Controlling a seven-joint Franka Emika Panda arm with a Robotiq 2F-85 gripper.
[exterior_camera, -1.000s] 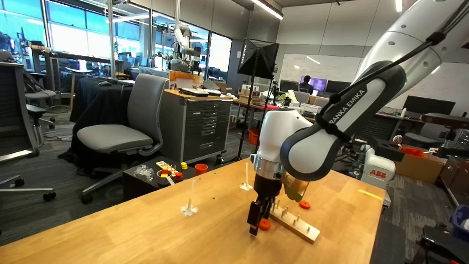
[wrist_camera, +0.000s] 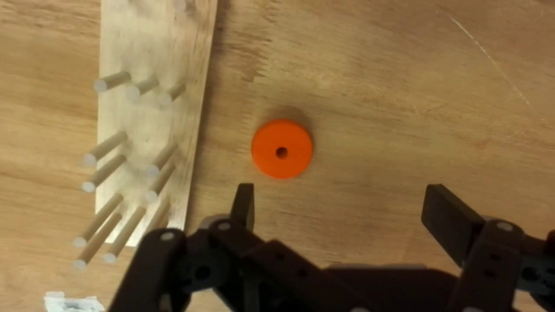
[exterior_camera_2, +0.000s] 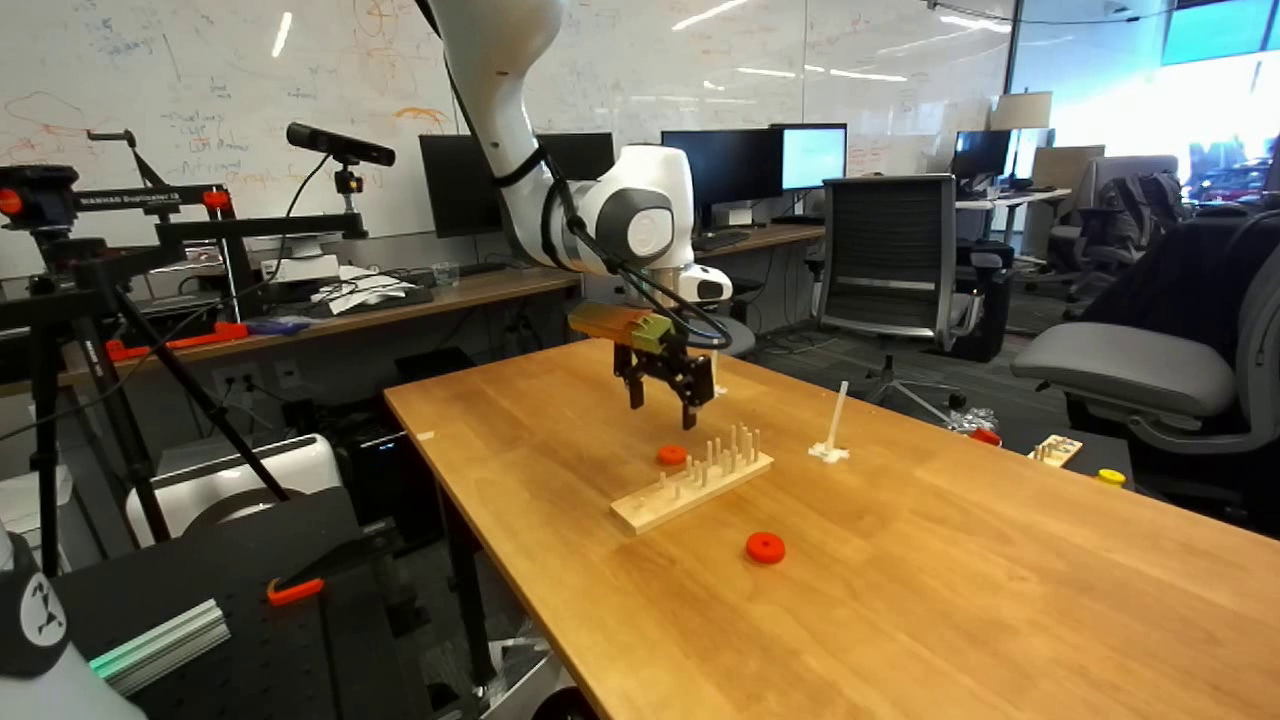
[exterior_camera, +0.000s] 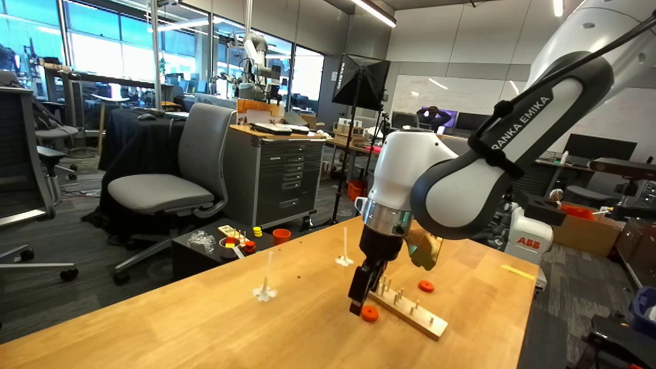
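My gripper is open above the table, its black fingers wide apart with nothing between them. In the wrist view, an orange-red disc (wrist_camera: 282,149) with a centre hole lies flat just ahead of the left finger. To its left runs a pale wooden board (wrist_camera: 156,117) carrying rows of upright pegs. Exterior view 1 shows this disc (exterior_camera: 369,313) on the tabletop below the gripper (exterior_camera: 364,298), close to the board (exterior_camera: 418,314). A second red disc (exterior_camera_2: 765,547) rests on the board's other side in exterior view 2.
Two thin white posts, one of them the nearer post (exterior_camera: 267,280), stand taped to the table. A black side stand beyond the table edge holds an orange cup (exterior_camera: 281,236) and small parts. Much of the tabletop (exterior_camera_2: 1020,576) is bare.
The gripper has risen from the table and shifted slightly to the right in exterior view 1. The discs and board lie where they were. A person in the background has changed posture.
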